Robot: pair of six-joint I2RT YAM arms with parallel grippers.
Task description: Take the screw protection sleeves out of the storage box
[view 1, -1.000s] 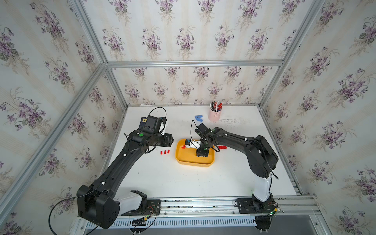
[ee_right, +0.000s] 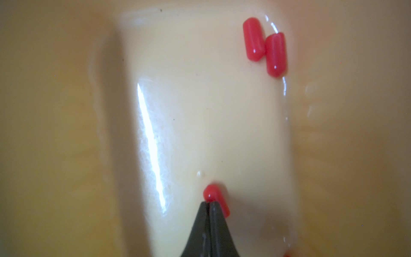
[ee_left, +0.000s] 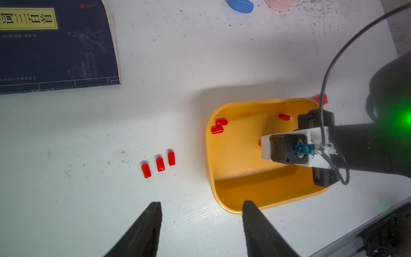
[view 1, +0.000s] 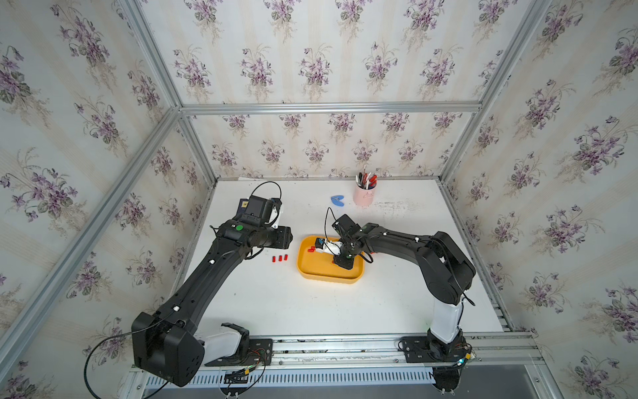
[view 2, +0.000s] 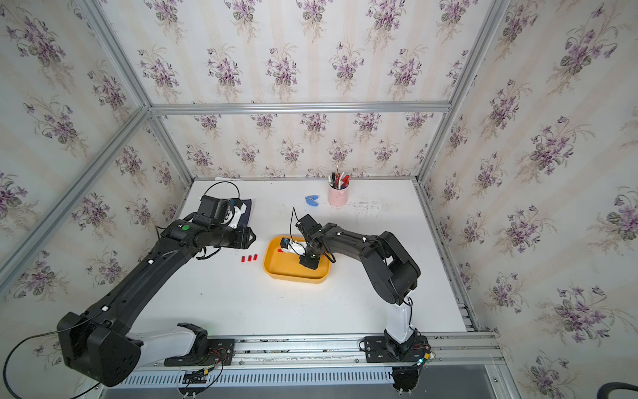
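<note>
The orange storage box (ee_left: 229,207) holds several red sleeves: two near one corner (ee_left: 217,129), another by the back wall (ee_left: 284,116). My right gripper is shut inside the box, its tips over a sleeve (ee_right: 213,193) on the floor; whether they touch it I cannot tell. Two more sleeves (ee_right: 276,54) lie further off in the box. Three sleeves (ee_left: 160,164) lie in a row on the table left of the box. My left gripper hangs open above the table, left of the box, nothing between its fingers.
A dark booklet (ee_left: 60,47) lies at the back left. A blue object (view 1: 337,200) and a pink pen cup (view 1: 363,194) stand at the back. Red items (ee_left: 323,98) lie just beyond the box's right end. The front of the table is clear.
The right arm has shifted slightly toward the front and right over the box. Its gripper has just closed without catching the red sleeve under its tips on the box floor. The left arm shows no clear movement.
</note>
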